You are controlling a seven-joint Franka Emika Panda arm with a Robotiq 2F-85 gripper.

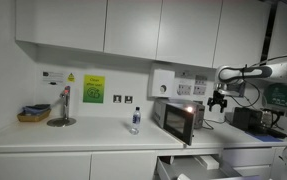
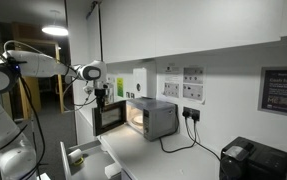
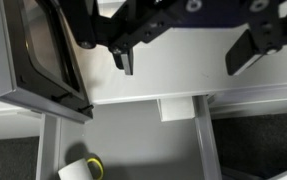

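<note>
My gripper is open, its dark fingers wide apart and nothing between them. In exterior view 1 the gripper (image 1: pixel 217 104) hangs in the air above the counter, to the right of the microwave door (image 1: pixel 179 121), which stands open. From the second exterior view, the microwave (image 2: pixel 155 118) shows a lit inside. Below the counter a drawer (image 3: pixel 133 140) is pulled out. A white cup-like thing with a yellow rim or ring (image 3: pixel 95 163) lies in it, partly cut off by the wrist view's lower edge. A small white block (image 3: pixel 176 108) sits at the drawer's counter-side end.
A black appliance (image 2: pixel 253 160) stands farther along the counter. On the other side are a bottle (image 1: pixel 136 121), a tap (image 1: pixel 66 100) and a basket (image 1: pixel 33 114). The counter (image 1: pixel 93 134) between bottle and tap is clear. Cabinets (image 1: pixel 133 25) hang overhead.
</note>
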